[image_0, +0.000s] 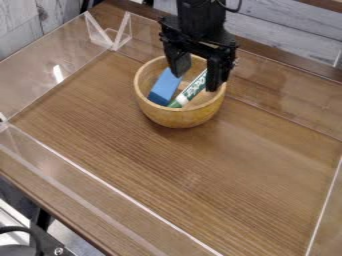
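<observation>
My black gripper (198, 62) is open over a round wooden bowl (179, 115) at the upper middle of the camera view, its fingers reaching down at both sides above the bowl's contents. A blue block (164, 87) lies in the bowl's left part. A white-and-green tube (191, 91) lies diagonally to its right, partly hidden behind the gripper.
The wooden table (174, 190) is clear below and to the right of the bowl. A clear plastic piece (112, 32) is at the upper left, and a black cable (20, 235) shows at the lower left edge.
</observation>
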